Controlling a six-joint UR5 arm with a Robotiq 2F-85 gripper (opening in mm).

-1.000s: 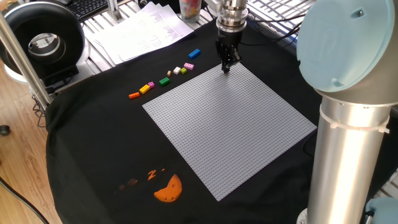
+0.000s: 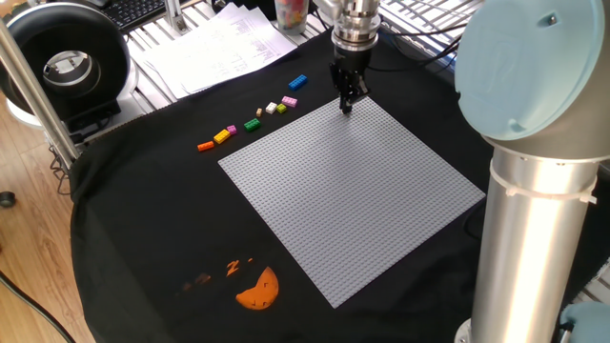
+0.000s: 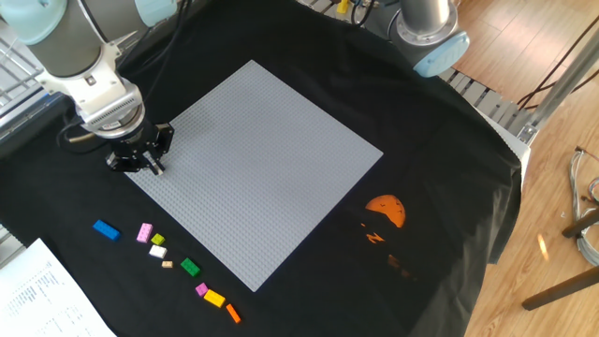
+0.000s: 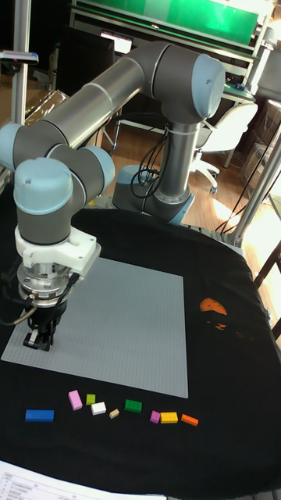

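Observation:
A bare grey baseplate (image 2: 353,191) lies flat on the black cloth. Over its corner nearest the blue brick hangs my gripper (image 2: 346,109), fingers downward; it is small and dark, so how its fingers stand is unclear, and no brick shows at it. In exterior view 2 the same gripper (image 3: 155,169) is just above the plate's left corner. Along one plate edge, loose on the cloth, lie a blue brick (image 4: 39,415), a pink brick (image 4: 76,400), a lime brick (image 4: 90,399), a white brick (image 4: 99,408), a green brick (image 4: 133,405) and several others.
Farther along the row are a yellow brick (image 4: 169,417) and an orange brick (image 4: 190,419). Paper sheets (image 2: 214,52) rest beyond the bricks. An orange printed shape (image 2: 258,289) marks the cloth. The plate's middle is clear.

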